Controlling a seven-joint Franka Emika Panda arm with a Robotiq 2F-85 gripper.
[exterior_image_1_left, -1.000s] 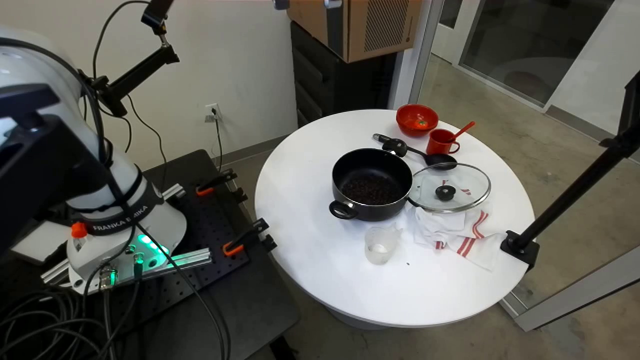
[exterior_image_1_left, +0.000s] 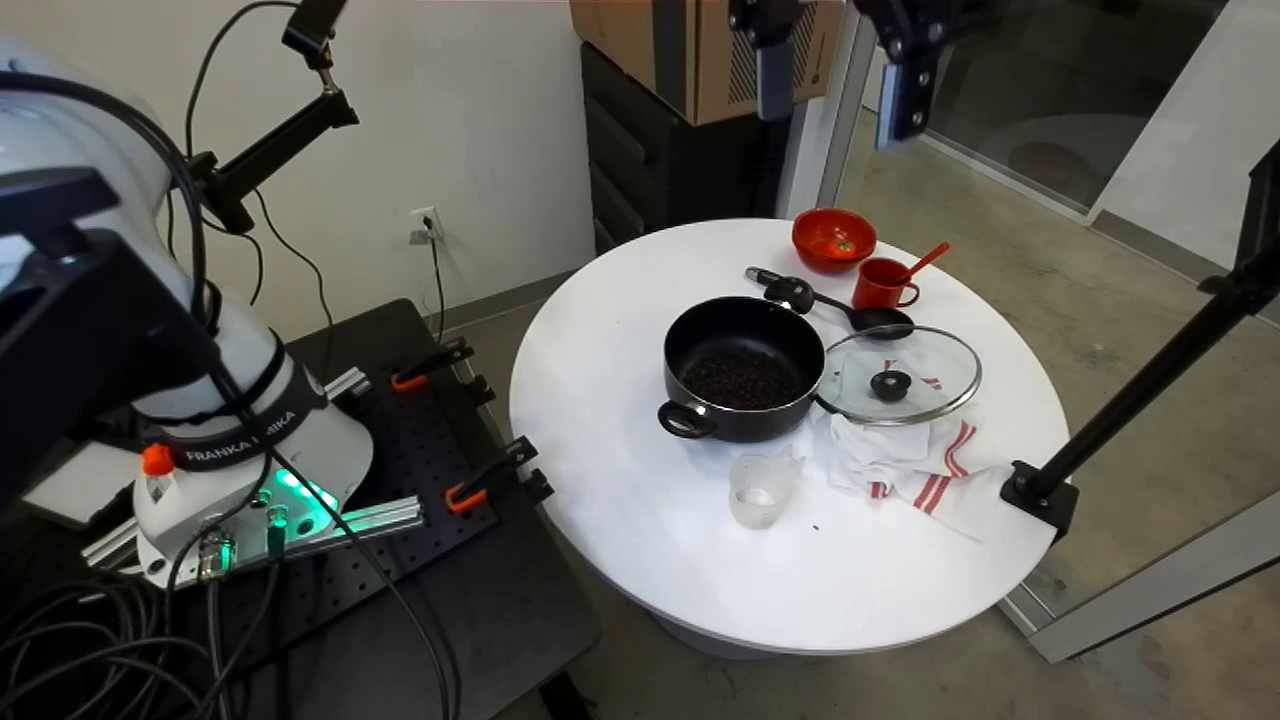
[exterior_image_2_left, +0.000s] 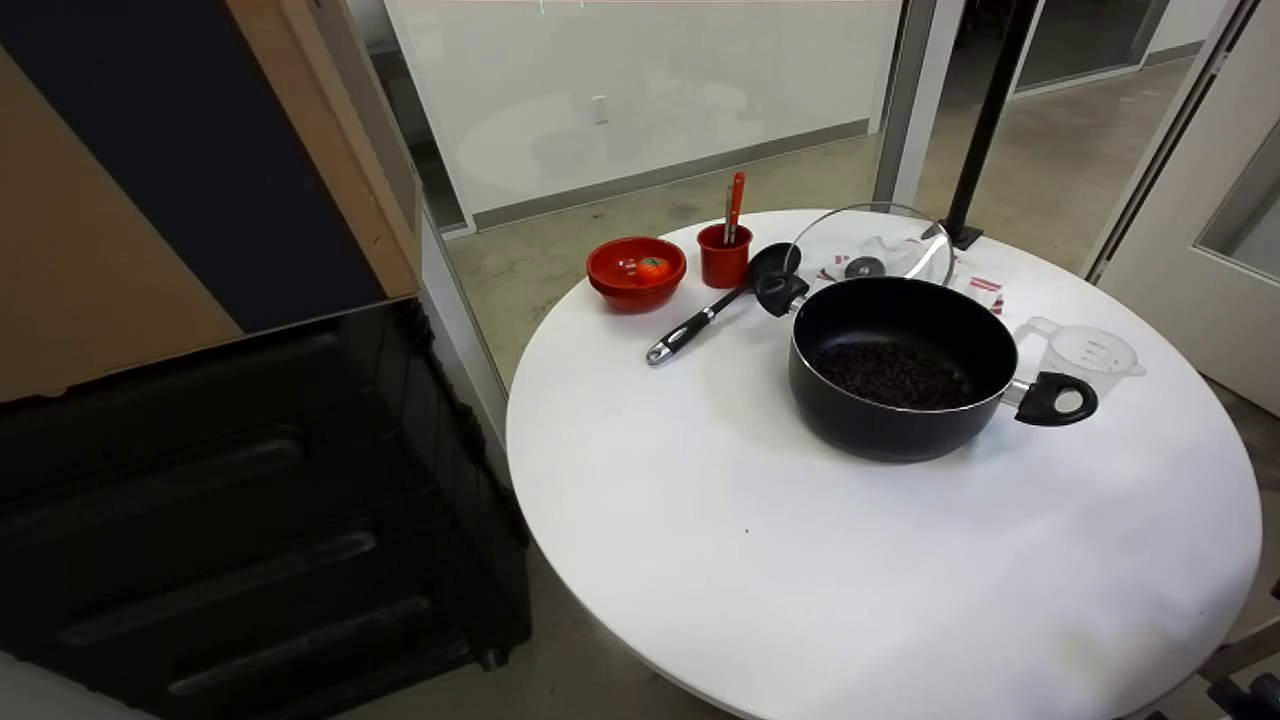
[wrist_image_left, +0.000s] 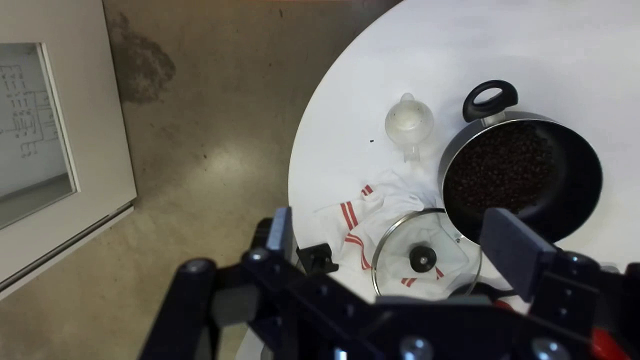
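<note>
High above the far side of the round table, my gripper (exterior_image_1_left: 834, 114) stands open, its fingers wide apart and nothing between them. Dark beans lie in the black pot (exterior_image_1_left: 696, 402) at the table's middle. Against the pot leans or rests a glass lid (exterior_image_1_left: 936, 396) with a black knob, over a white cloth with red stripes (exterior_image_1_left: 948, 462). A clear measuring cup (wrist_image_left: 409, 123) sits near the pot's handle. In the wrist view the lid (wrist_image_left: 384, 252) shows between my fingers, far below them.
Behind the pot are a black ladle (exterior_image_2_left: 720, 306), a red mug (exterior_image_2_left: 725, 258) with a red-handled utensil in it, and a red bowl (exterior_image_2_left: 618, 294) holding a tomato (exterior_image_2_left: 653, 270). A black pole (exterior_image_1_left: 1140, 360) is clamped at the table's edge. Much of the table's near side is bare.
My gripper has come lower and to the right in exterior view 1, where just its fingertips showed at the top edge before. The things on the table have not moved.
</note>
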